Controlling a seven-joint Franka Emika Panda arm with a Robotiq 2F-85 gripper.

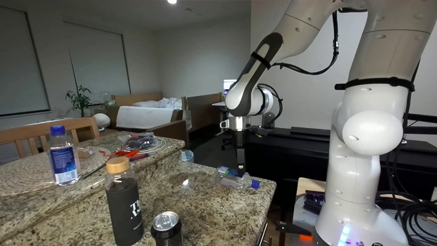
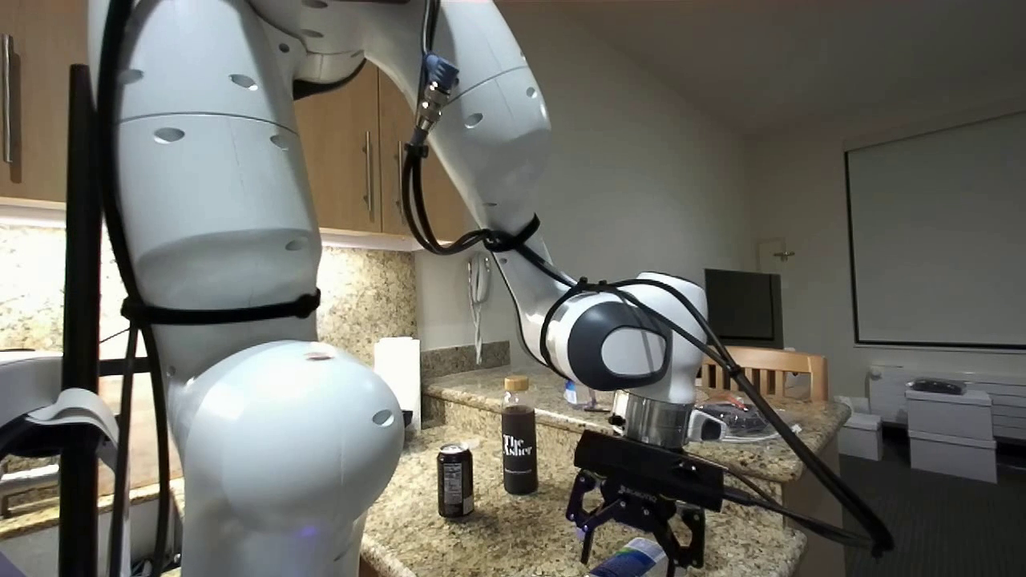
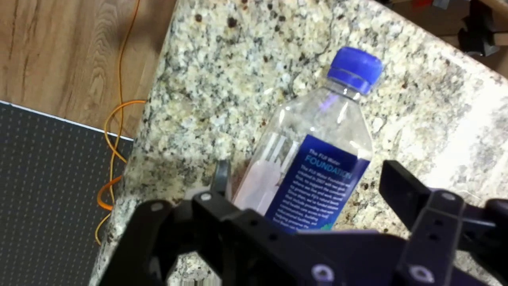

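A clear plastic water bottle [image 3: 314, 162] with a blue cap and blue label lies on its side on the granite counter [image 1: 213, 209]. In exterior view 1 the same bottle [image 1: 231, 180] is near the counter's far right corner, its cap towards the right edge. My gripper is open above it, one finger on each side of the bottle's body in the wrist view. From exterior view 2, the gripper [image 2: 630, 559] points down over the labelled part. Whether the fingers touch the bottle cannot be told. The bottle's base is hidden behind the gripper in the wrist view.
A dark bottle with a wooden lid [image 1: 123, 205] and a black can [image 1: 167, 229] stand upright nearer exterior view 1's camera. Another water bottle [image 1: 64, 158] stands on the raised ledge. Mid-counter is clear; the counter edge is close to the lying bottle.
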